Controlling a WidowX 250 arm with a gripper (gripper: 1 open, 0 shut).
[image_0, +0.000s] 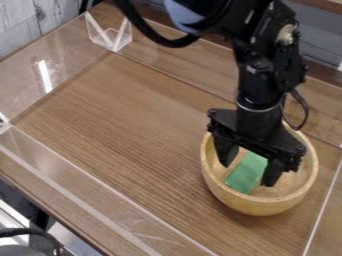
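My black gripper (250, 150) reaches down from the top right into a pale wooden bowl (267, 203) on the right of the table. Its fingers are open, spread over the bowl. A green object (243, 178) lies inside the bowl between and below them; whether the fingers touch it is unclear.
The wooden table (107, 130) is mostly clear to the left of the bowl. A small clear plastic holder (110, 30) stands at the top left. Black cables (34, 237) lie at the bottom-left edge.
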